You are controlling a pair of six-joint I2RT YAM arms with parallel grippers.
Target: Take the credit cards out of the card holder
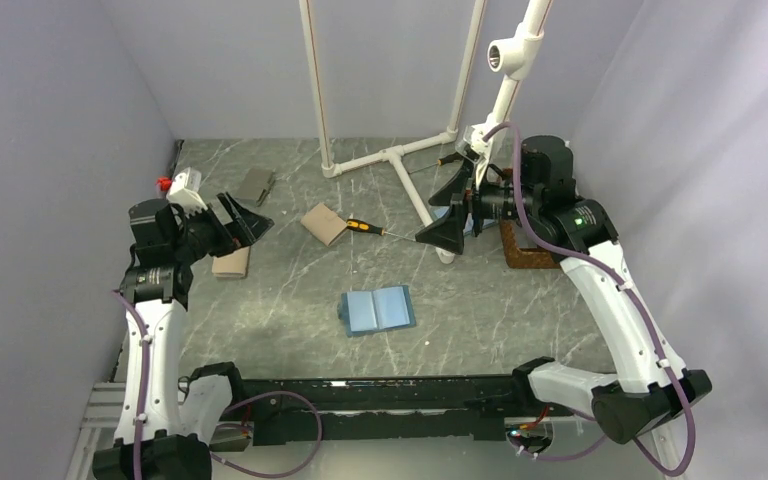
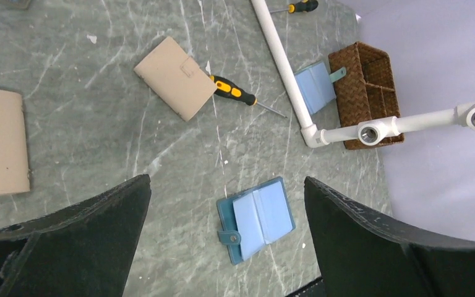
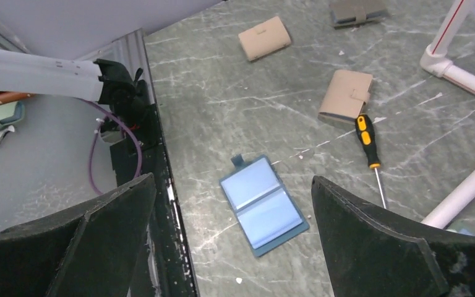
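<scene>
An open blue card holder lies on the front middle of the table, pale blue inside with a snap tab at one side, also seen in the left wrist view and right wrist view. Closed tan holders and a darker one lie farther back and left. My left gripper hangs open over the left side, empty, above and away from the blue holder. My right gripper is open and empty over the right side, also apart from it.
A yellow-black screwdriver lies mid-table. A white pipe frame crosses the back and right. A woven basket stands at the right, beside another blue item. The front middle around the open holder is clear.
</scene>
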